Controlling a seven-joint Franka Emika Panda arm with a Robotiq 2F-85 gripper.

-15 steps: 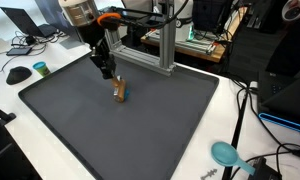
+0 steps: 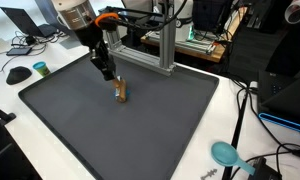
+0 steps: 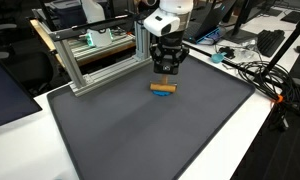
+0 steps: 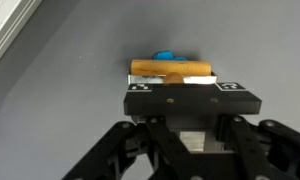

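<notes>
A T-shaped orange-brown wooden piece (image 3: pixel 163 88), like a small mallet, stands out below my gripper (image 3: pixel 165 72). Its thick cylinder lies crosswise, and a thinner stem rises into the fingers, which are shut on it. From above, in the wrist view, the cylinder (image 4: pixel 170 68) shows just beyond the black finger bar (image 4: pixel 195 102), with a pale strip along its near side. A blue item (image 3: pixel 161 94) sits under or beside the cylinder. Whether it is part of the wooden piece, and whether the piece touches the surface, I cannot tell.
Around the gripper, the grey work surface (image 2: pixel 130 125) is broadly clear. A metal frame (image 2: pixel 167 45) stands at one edge. A green-blue cup (image 2: pixel 41 69) and a dark rounded object (image 2: pixel 19 75) sit off the surface, as does a turquoise round object (image 2: pixel 226 154).
</notes>
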